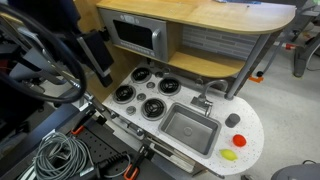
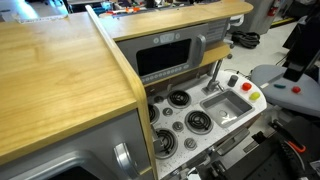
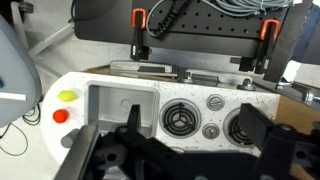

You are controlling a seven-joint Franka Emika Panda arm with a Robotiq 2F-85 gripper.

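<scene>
My gripper is open above the toy kitchen counter, nothing between its dark fingers in the wrist view. Below it are the stove burners [image 3: 181,118] and the grey sink [image 1: 189,131]. At the rounded end of the white counter, a red round object [image 1: 239,141] lies close to a yellow object [image 1: 228,155]. A small dark grey cup-like object [image 1: 232,120] stands beside them. The three are well apart from the gripper, past the sink.
A microwave [image 1: 139,34] sits under the wooden shelf [image 1: 208,13], behind the burners. The faucet [image 1: 205,99] rises at the sink's back edge. Coiled cable [image 1: 60,157] lies near the arm's base. The counter around the sink is clear except for the red, yellow and dark grey objects.
</scene>
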